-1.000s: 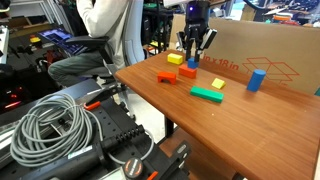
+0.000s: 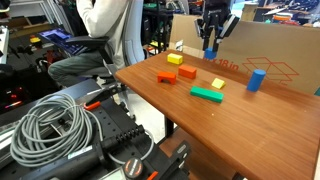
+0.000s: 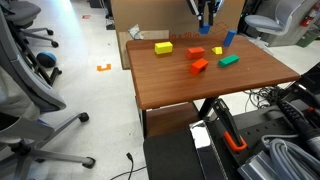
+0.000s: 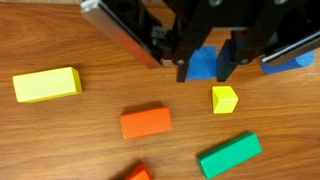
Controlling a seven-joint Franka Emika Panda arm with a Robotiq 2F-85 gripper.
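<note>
In the wrist view my gripper is shut on a blue block point(image 4: 202, 62), one finger on either side of it. Exterior view 1 has the gripper point(image 2: 212, 44) raised over the back of the table, the blue block point(image 2: 209, 54) hanging beneath it. A second blue piece, a cylinder point(image 2: 257, 79), stands upright to the right, apart from the gripper. Below lie a red block point(image 2: 187, 72), a small yellow block point(image 2: 218, 83) and a green block point(image 2: 207, 94).
An orange-red block point(image 2: 167, 77) and a long yellow block point(image 4: 47, 85) lie on the left part of the wooden table. A cardboard sheet point(image 2: 270, 55) stands behind. The table's right front is bare.
The gripper has risen and shifted right with the blue block, which was down behind the red block before. The blocks on the table look unmoved.
</note>
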